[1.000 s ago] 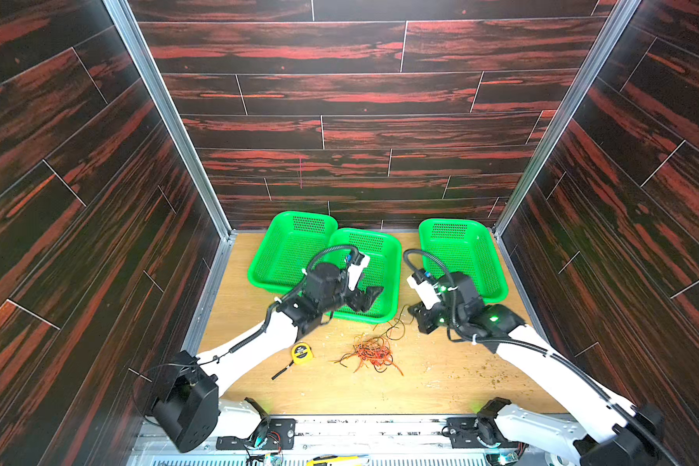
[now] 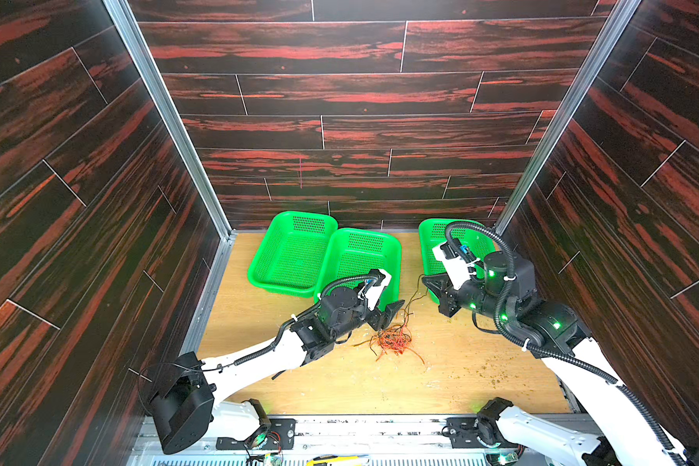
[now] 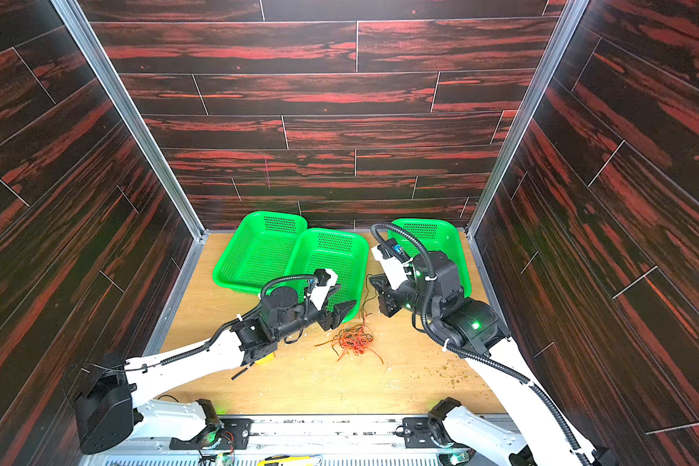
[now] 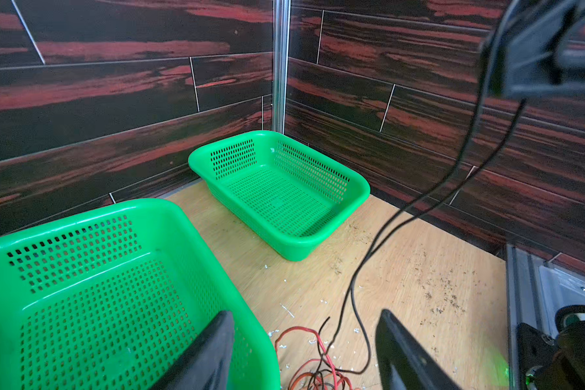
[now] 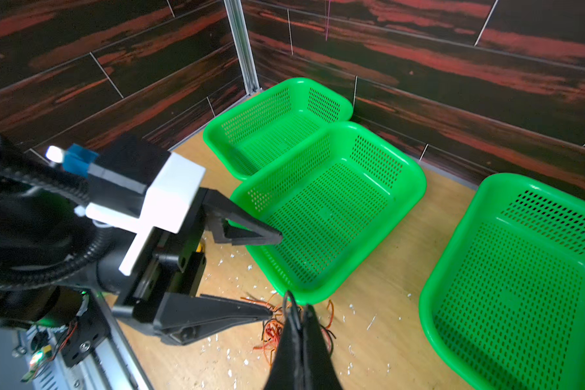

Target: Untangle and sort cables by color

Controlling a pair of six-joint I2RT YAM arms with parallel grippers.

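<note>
A tangle of red, orange and black cables (image 2: 392, 340) lies on the table in front of the middle basket. A thin black cable rises from it toward my raised right gripper (image 2: 431, 283), which is shut, its tips together in the right wrist view. My left gripper (image 2: 392, 310) stands part open just above the tangle, nothing visible between its fingers. Three green baskets stand at the back: left (image 2: 287, 248), middle (image 2: 361, 244) and right (image 5: 507, 299); all look empty.
A yellow object (image 3: 265, 357) is mostly hidden under my left arm. The front of the wooden table (image 2: 473, 388) is mostly clear, with small scraps. Dark walls surround the workspace on the sides and back.
My right gripper has risen up and back, drawing a black cable upward from the tangle. My left gripper has moved right and toward the front, toward the tangle, which has shifted slightly.
</note>
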